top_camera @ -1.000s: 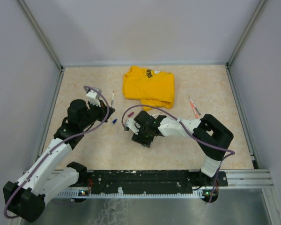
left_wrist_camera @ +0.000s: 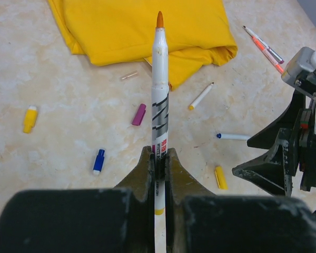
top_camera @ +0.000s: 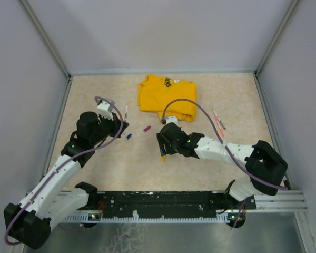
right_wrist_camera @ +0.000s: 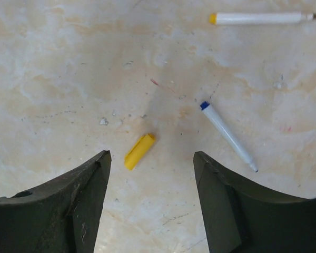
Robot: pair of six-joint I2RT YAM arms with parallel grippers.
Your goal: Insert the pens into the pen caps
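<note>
My left gripper is shut on an upright white pen [left_wrist_camera: 160, 105] with an orange tip. My right gripper is open above a yellow cap [right_wrist_camera: 139, 151], which lies between its fingers in the right wrist view but on the table below. Beside it lie a white pen with a blue end [right_wrist_camera: 227, 134] and another with a yellow end [right_wrist_camera: 258, 18]. A blue cap [left_wrist_camera: 99, 161], a purple cap [left_wrist_camera: 139, 115] and another yellow cap [left_wrist_camera: 30, 118] lie on the table in the left wrist view.
A folded yellow cloth [top_camera: 166, 93] lies at the back of the table, with a clear piece [left_wrist_camera: 128, 75] near it. Several pens [top_camera: 218, 121] lie at the right. The front of the table [top_camera: 195, 179] is largely clear.
My right arm has shifted to the right and back, its gripper now farther from the front edge. The left arm and its pen look unchanged.
</note>
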